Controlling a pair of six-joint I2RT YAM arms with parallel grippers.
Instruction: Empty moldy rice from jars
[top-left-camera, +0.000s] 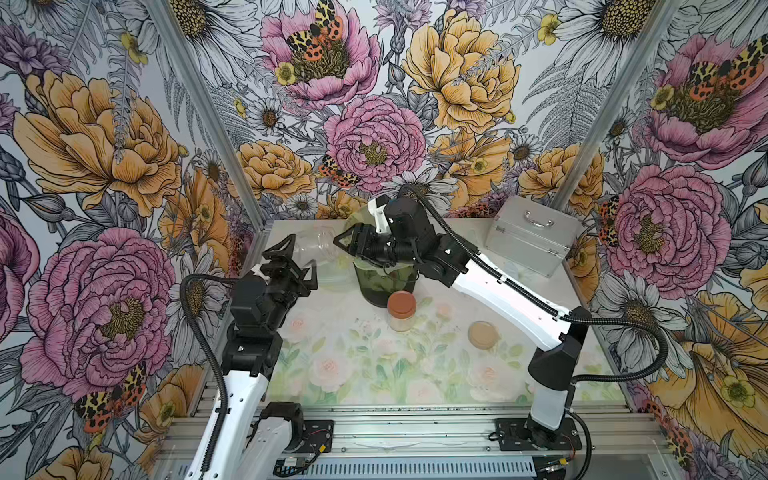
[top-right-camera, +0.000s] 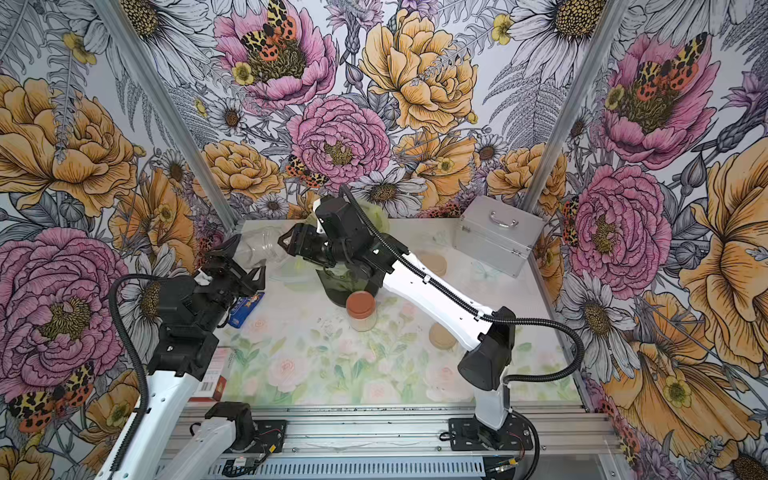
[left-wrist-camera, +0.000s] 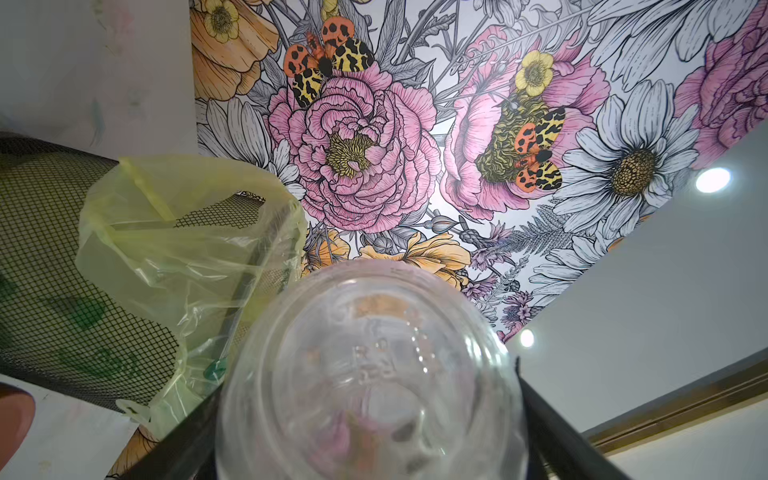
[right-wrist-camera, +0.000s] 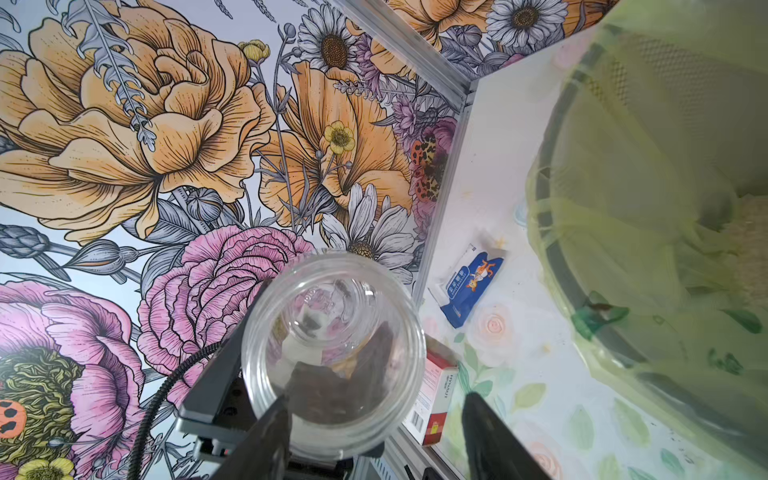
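Note:
A clear glass jar (left-wrist-camera: 372, 376) is held by my left gripper (top-left-camera: 300, 260) left of the bin; the jar's open mouth (right-wrist-camera: 332, 432) faces the right wrist camera, and no rice shows inside. My right gripper hangs over the bin's left side, its fingers apart, the jar beyond them. The mesh bin (top-left-camera: 380, 288) has a yellow-green liner (right-wrist-camera: 672, 264), with pale contents at its bottom. In front of it stands a lidded jar with an orange-brown top (top-left-camera: 401, 308).
A metal box (top-left-camera: 532, 240) sits back right. A round tan lid (top-left-camera: 482, 334) lies right of the lidded jar. A blue packet (right-wrist-camera: 468, 284) and a red-white box (right-wrist-camera: 432, 400) lie on the left. The front middle is clear.

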